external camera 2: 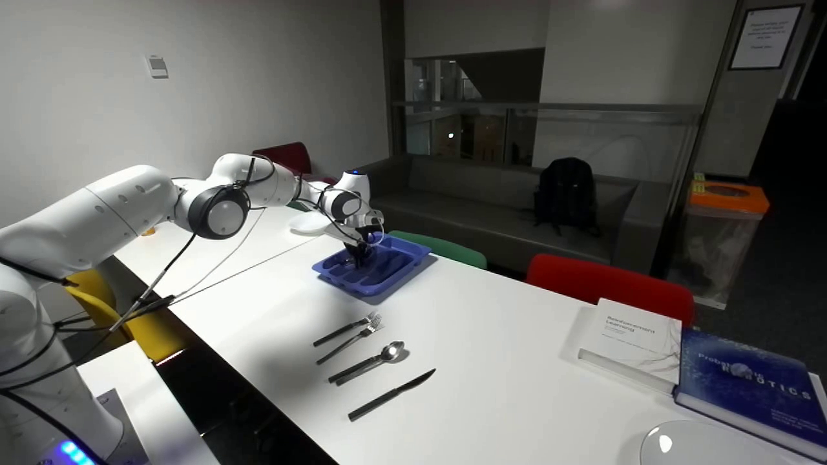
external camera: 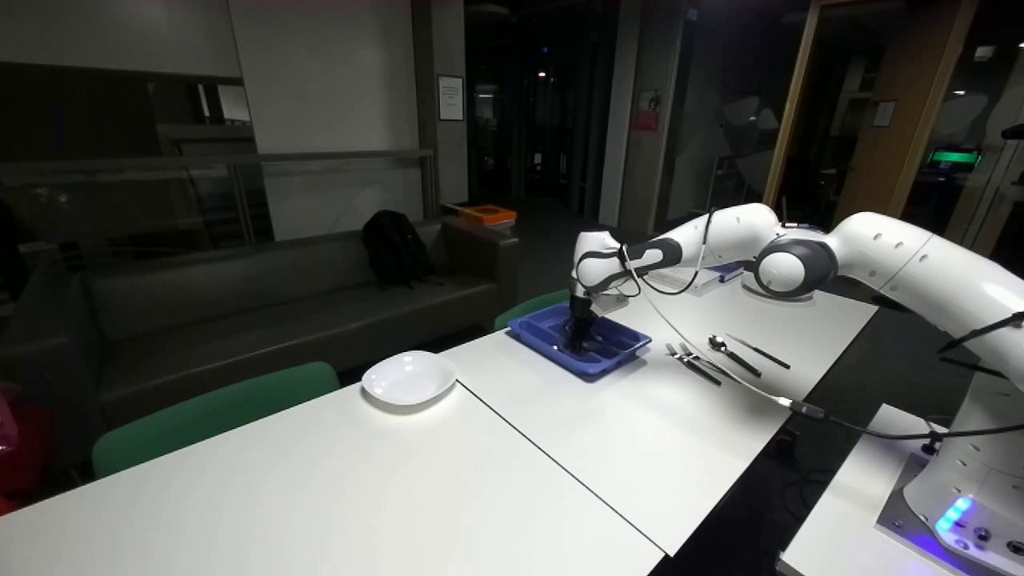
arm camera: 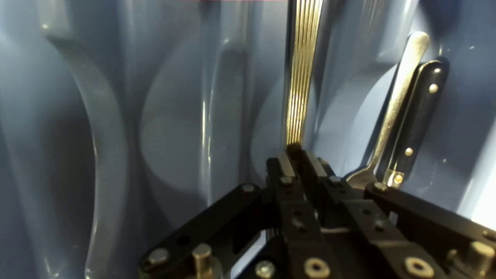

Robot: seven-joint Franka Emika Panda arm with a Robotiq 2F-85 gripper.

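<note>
My gripper reaches down into the blue cutlery tray (external camera: pixel 623 365), also visible in exterior view 2 (external camera 2: pixel 415 258). In the wrist view its two fingertips stand close together, a narrow dark gap between them, at the lower end of a ribbed metal piece (arm camera: pixel 303 69). Whether they grip that piece does not show. Right of the fingers, a metal utensil handle (arm camera: pixel 400 93) and a black riveted handle (arm camera: pixel 418 116) lie in the tray; their lower ends are partly hidden behind the gripper. The tray's left compartments look empty in the wrist view.
Forks (external camera 2: pixel 353 334), spoons (external camera 2: pixel 376 361) and a knife (external camera 2: pixel 393 394) lie on the bare table in front of the tray. A white bowl (external camera: pixel 410 379) stands beyond it. Two books (external camera 2: pixel 632 337) and a plate (external camera 2: pixel 701 449) occupy the table's other end.
</note>
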